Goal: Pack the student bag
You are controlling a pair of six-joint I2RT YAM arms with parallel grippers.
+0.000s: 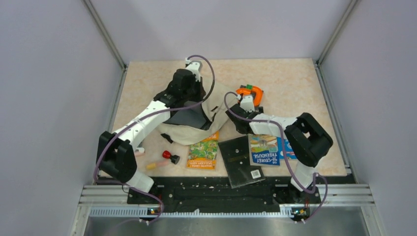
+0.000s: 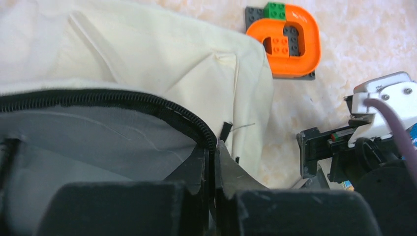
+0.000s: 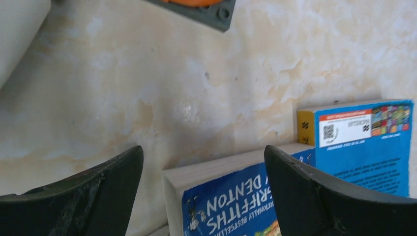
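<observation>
The cream bag (image 1: pixel 182 133) lies open with its grey lining (image 2: pixel 98 142) showing. My left gripper is shut on the bag's zipper edge (image 2: pixel 147 101), lifting it. My right gripper is open, low beside the bag, just above a blue book (image 3: pixel 231 201). A second blue book (image 3: pixel 359 147) lies next to it. An orange brick-set toy (image 2: pixel 307 54) lies beyond the bag's right corner. A green-and-orange book (image 1: pixel 201 152) and a dark flat item (image 1: pixel 241 162) lie at the front.
A red-and-black object (image 1: pixel 167 155) and a yellow item (image 1: pixel 153 165) lie front left. The table's back right is clear.
</observation>
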